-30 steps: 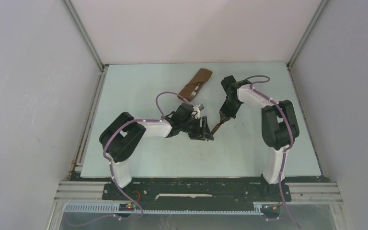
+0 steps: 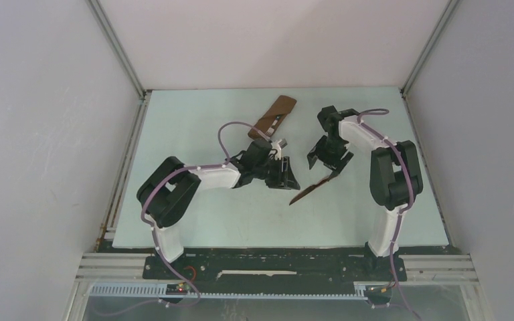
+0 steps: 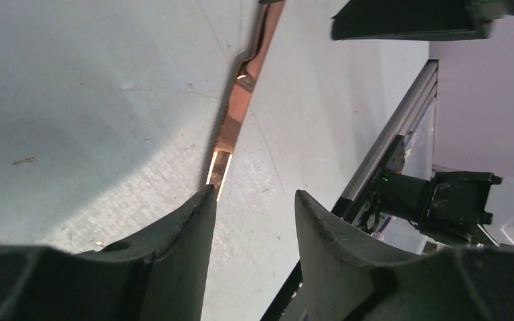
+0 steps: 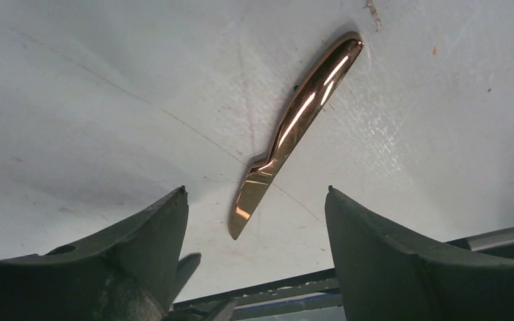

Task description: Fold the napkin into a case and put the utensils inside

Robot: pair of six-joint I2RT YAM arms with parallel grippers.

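Observation:
A copper knife (image 2: 311,190) lies on the pale table, also filling the middle of the right wrist view (image 4: 301,114). My left gripper (image 2: 284,179) is just left of it, fingers apart with nothing between them; in the left wrist view the knife (image 3: 237,107) lies beyond them. My right gripper (image 2: 329,155) is open above the knife's upper end, holding nothing. A folded brown napkin (image 2: 278,110) lies at the back, with something light and small showing on it, partly hidden by my left arm.
The table (image 2: 247,221) is bare at the front and on the left. Its edge and a metal rail border it on the right in the left wrist view. The two grippers are close together.
My right gripper has moved up and right and opened, leaving the knife on the table. My left gripper has shifted slightly up, away from the knife.

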